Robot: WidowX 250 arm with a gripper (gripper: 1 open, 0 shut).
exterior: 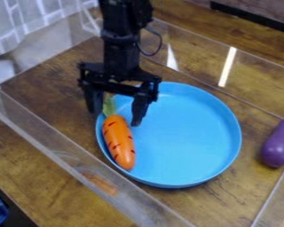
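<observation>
My black gripper [114, 102] is open over the left part of a blue plate [198, 142], its fingers spread on either side of an orange toy carrot [118, 142] at the leafy end. The carrot lies lengthwise on the plate with its tip toward the front; its green top is partly hidden by the gripper.
A purple eggplant [279, 142] lies on the wooden table [61, 204] right of the plate. Clear plastic walls run along the left and front left. The back right of the table is clear, and a small blue object shows at the lower left corner.
</observation>
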